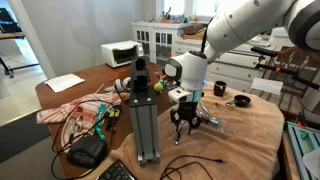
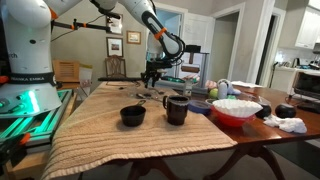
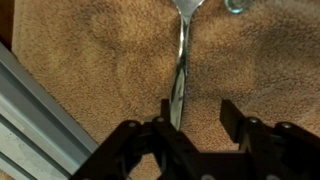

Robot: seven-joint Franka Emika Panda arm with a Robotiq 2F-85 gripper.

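Note:
A shiny metal utensil (image 3: pixel 182 62) with a long thin handle lies on the tan cloth in the wrist view, its wider end cut off by the top edge. My gripper is over the handle's lower end, its black fingers apart. The handle runs close to the left finger (image 3: pixel 163 118), and its lower end is partly hidden there. I see no grip on it. Exterior view 1 shows the gripper (image 1: pixel 186 126) low over the cloth; exterior view 2 shows it (image 2: pixel 152 77) at the far side of the table.
A tall grey metal column (image 1: pixel 145 125) stands close to the left of the gripper. Black cables (image 1: pixel 195 160) and a keyboard (image 1: pixel 118 170) lie nearer the front. A black bowl (image 2: pixel 133 115), a dark mug (image 2: pixel 177 110) and a red bowl (image 2: pixel 235 112) stand on the table.

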